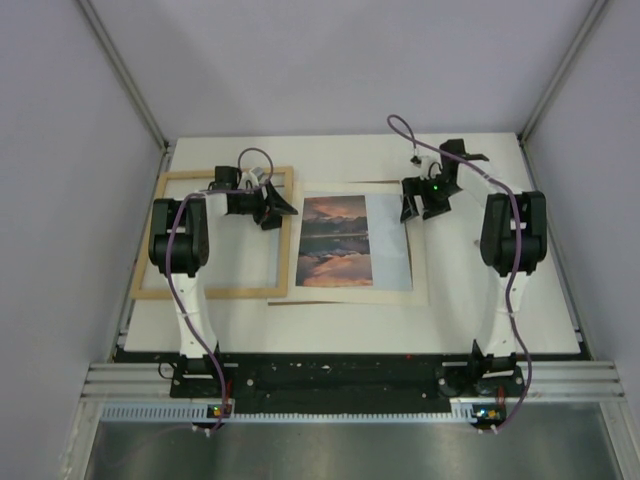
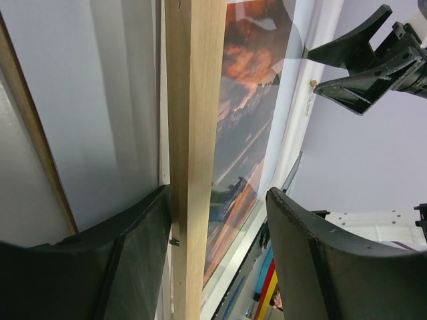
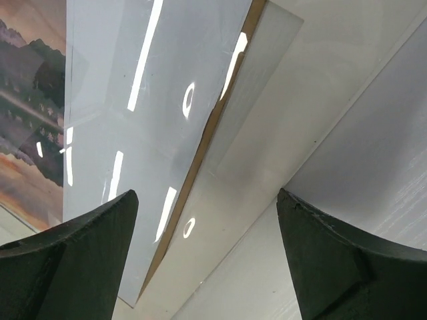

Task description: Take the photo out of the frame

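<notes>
The landscape photo (image 1: 334, 240) lies under a clear sheet (image 3: 147, 107) and a cream mat (image 1: 418, 270) on a thin brown board in the table's middle. The wooden frame (image 1: 150, 235) lies to its left. My left gripper (image 1: 275, 210) is at the frame's right bar, fingers apart either side of it in the left wrist view; whether it touches both faces is unclear. My right gripper (image 1: 425, 205) is open over the mat's right edge, which is visible between its fingers.
The white table (image 1: 500, 310) has free room at the right and along the front. Rails and walls border it at both sides and the back.
</notes>
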